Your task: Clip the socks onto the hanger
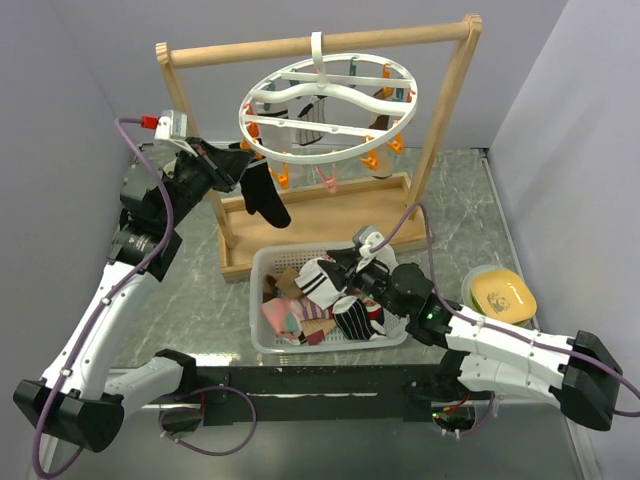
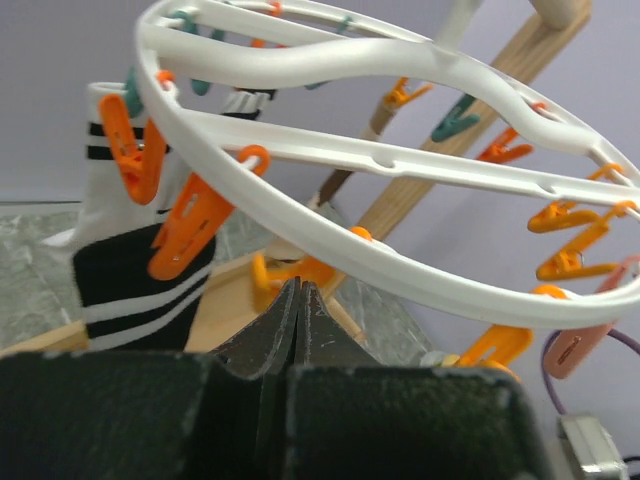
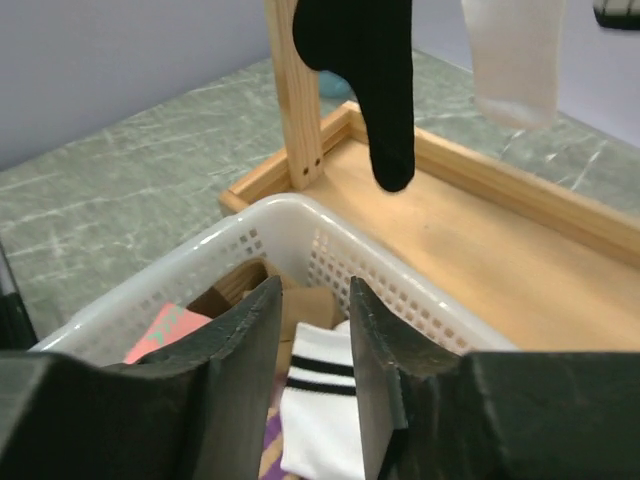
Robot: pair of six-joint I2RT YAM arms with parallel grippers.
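The white round hanger (image 1: 363, 146) carries orange clips (image 2: 195, 218) and hanging socks, among them a black-striped sock (image 2: 130, 290) and a black sock (image 1: 262, 195). My left gripper is shut at the hanger's left side, nothing visible between its fingertips. My right gripper hangs over the basket, its fingers part open with nothing held between them. Below them lies a white sock with black stripes (image 3: 318, 420), among other socks in the basket (image 1: 257, 310).
A wooden stand (image 1: 445, 105) with a tray base stands behind the basket. A yellow dish (image 1: 503, 294) sits at the right. The counter to the left of the basket is clear.
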